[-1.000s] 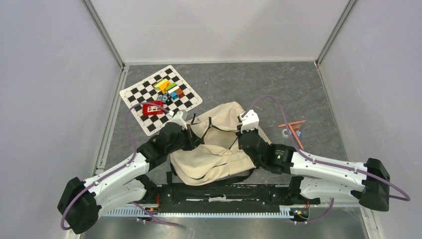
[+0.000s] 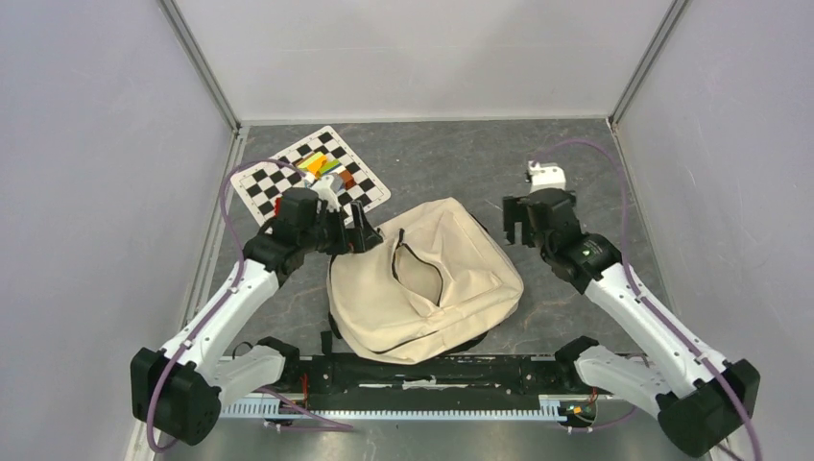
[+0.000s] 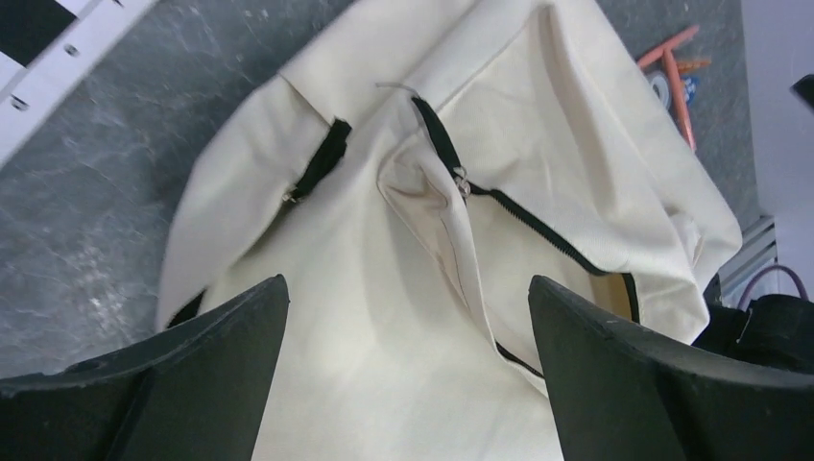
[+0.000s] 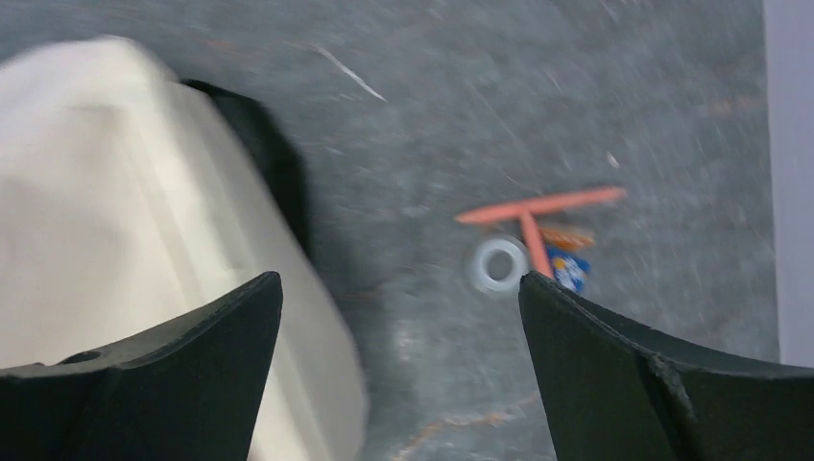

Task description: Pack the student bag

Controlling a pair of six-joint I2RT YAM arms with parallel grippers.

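A cream cloth bag [image 2: 422,327] with black zips lies on the grey table, its zipped mouth partly open. Above its upper left edge, my left gripper [image 2: 360,235] is open with nothing between its fingers; the bag's zip [image 3: 538,226] shows beneath it. Over the table right of the bag hangs my right gripper [image 2: 518,221], open and empty. In the right wrist view, red-orange sticks [image 4: 542,205], a white ring-shaped roll [image 4: 498,265] and a small blue item [image 4: 568,270] lie on the table. From above, the right arm hides these.
A black-and-white checkered board [image 2: 360,178] lies at the back left with colourful blocks [image 2: 317,163] and a red item, partly hidden by my left arm. Walls enclose both sides. The table's back middle is clear.
Both grippers have opened and left the bag: the right moved right and back, the left moved back. The raised bag mouth has sunk and narrowed.
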